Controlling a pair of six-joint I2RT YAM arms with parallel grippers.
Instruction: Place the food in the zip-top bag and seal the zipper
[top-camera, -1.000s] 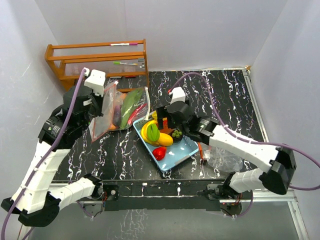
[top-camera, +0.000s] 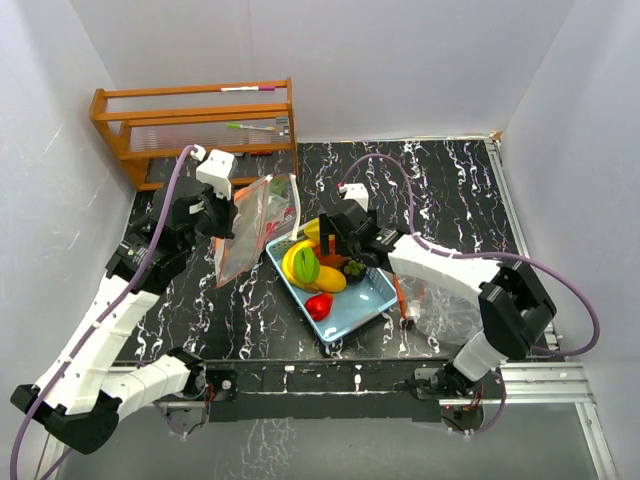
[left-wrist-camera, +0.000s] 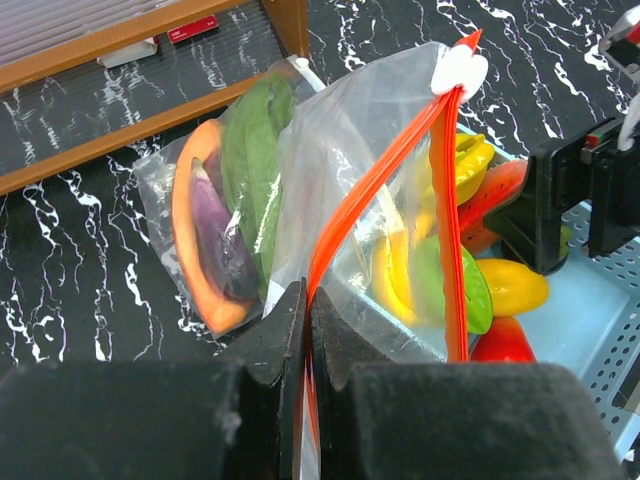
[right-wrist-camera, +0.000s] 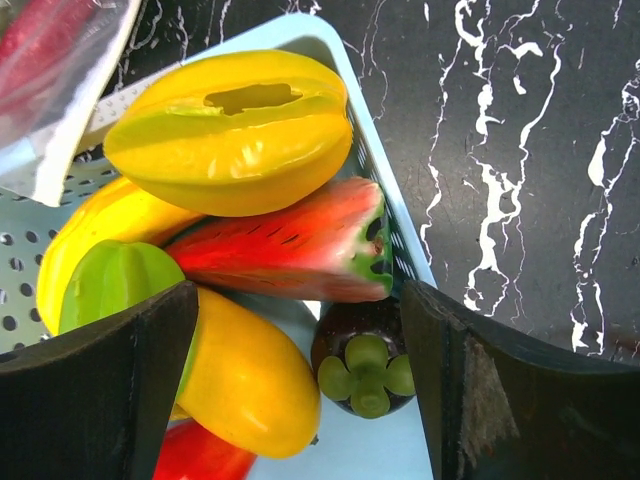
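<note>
A clear zip top bag (left-wrist-camera: 350, 130) with an orange zipper edge hangs from my left gripper, which is shut on that edge. Its mouth gapes in a loop toward the basket, and I see no food inside. My right gripper (top-camera: 335, 236) is over the light-blue basket (top-camera: 352, 325), its fingers apart with nothing gripped. Below its fingers (right-wrist-camera: 500, 390) lie a watermelon wedge (right-wrist-camera: 290, 245), a yellow star fruit (right-wrist-camera: 235, 130), a dark mangosteen (right-wrist-camera: 365, 360) and a yellow mango (right-wrist-camera: 250, 380). A green fruit (top-camera: 307, 265), bananas (left-wrist-camera: 392, 280) and a red fruit (top-camera: 319, 306) share the basket.
Behind the held bag lies another clear bag (left-wrist-camera: 225, 215) filled with vegetables. A wooden rack (top-camera: 200, 115) stands at the back left. Crumpled clear plastic (top-camera: 447, 313) lies to the right of the basket. Bare counter (top-camera: 455, 190) stretches across the back right.
My left gripper has moved right with the bag, bringing it in front of the vegetable bag and nearer the basket.
</note>
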